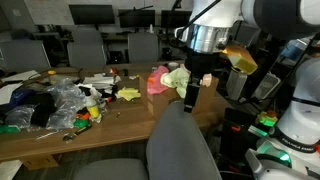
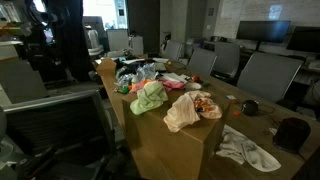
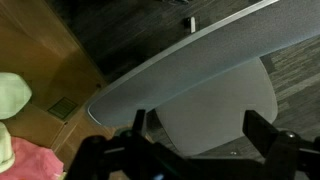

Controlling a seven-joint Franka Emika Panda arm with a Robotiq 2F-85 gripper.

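My gripper is open in the wrist view, its two dark fingers set wide apart with nothing between them. Beneath it is a grey chair (image 3: 205, 58), its curved back edge and paler seat filling much of that view. In exterior view 1 the gripper (image 1: 190, 97) points down just above the back of the grey chair (image 1: 178, 148), in front of the wooden table (image 1: 120, 130). A pale cloth (image 3: 12, 95) and a pink cloth (image 3: 32, 162) lie on the table at the wrist view's left edge. The arm is dark and partly cut off at the left of exterior view 2.
The table also bears a white bottle (image 1: 92, 104), a yellow cloth (image 1: 128, 94), clear plastic bags (image 1: 66, 100) and a black bag (image 1: 30, 106). A green cloth (image 2: 149, 97) lies near a table corner. More chairs (image 2: 270, 76) stand behind. Bare wood shows along the table's front.
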